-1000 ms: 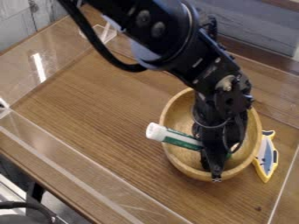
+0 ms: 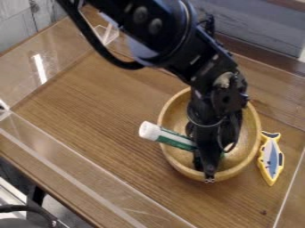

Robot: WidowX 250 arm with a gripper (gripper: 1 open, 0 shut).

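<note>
My black gripper (image 2: 205,153) reaches down from the top into a tan round bowl (image 2: 174,116) at the right of the table. A tube with a white end and green label (image 2: 162,134) lies slanted in the bowl, poking over its left side and running behind or between my fingers. My gripper looks closed on the tube, though the fingertips are dark and partly hidden. A yellow fish-shaped piece with a blue and white face (image 2: 270,158) lies on the table just right of the bowl.
The wooden table (image 2: 78,116) is clear to the left and front of the bowl. A ledge runs along the back, and cables sit beyond the table's left edge.
The gripper and arm have shifted slightly left and up, with the tube and bowl shifting a little along with them.
</note>
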